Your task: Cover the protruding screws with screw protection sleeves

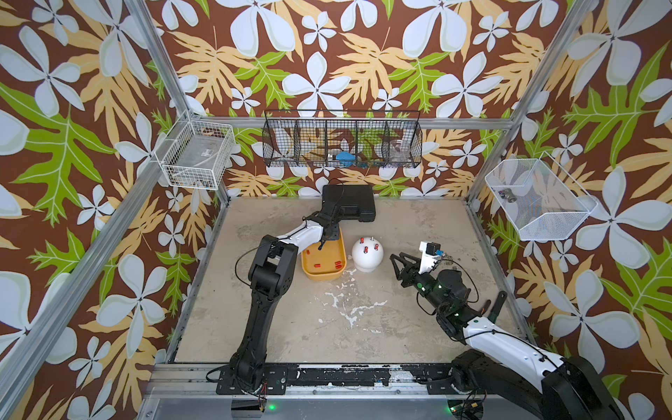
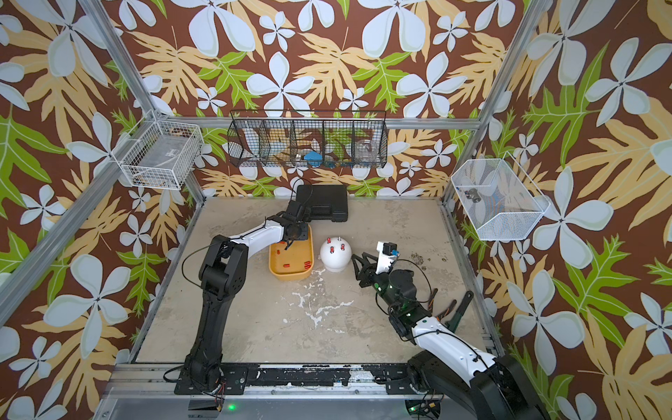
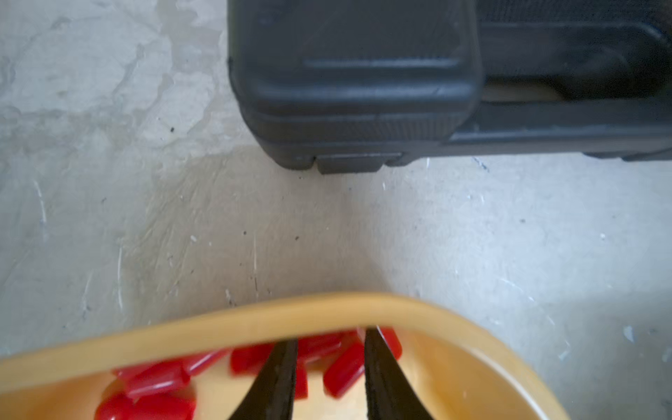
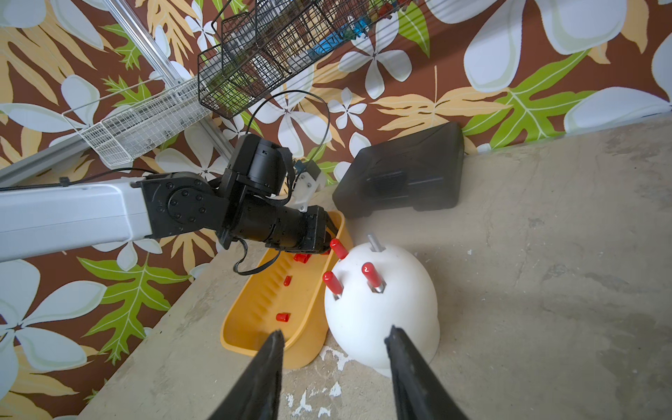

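My left gripper is open, its fingertips over red sleeves (image 3: 343, 371) in the far end of the orange tray (image 1: 322, 274); whether they touch any is unclear. More red sleeves lie scattered in the tray. Right of it stands the white dome (image 4: 381, 315) with several screw posts: in the right wrist view some carry red sleeves (image 4: 373, 274), and one post (image 4: 375, 243) shows bare metal. My right gripper stands open right of the dome, pointed toward it, nothing between its fingers.
A black case (image 2: 329, 203) lies behind the tray. Wire baskets (image 1: 196, 157) hang on the frame. Dark tools (image 1: 498, 306) lie at the right edge. The table is clear at the front and back right.
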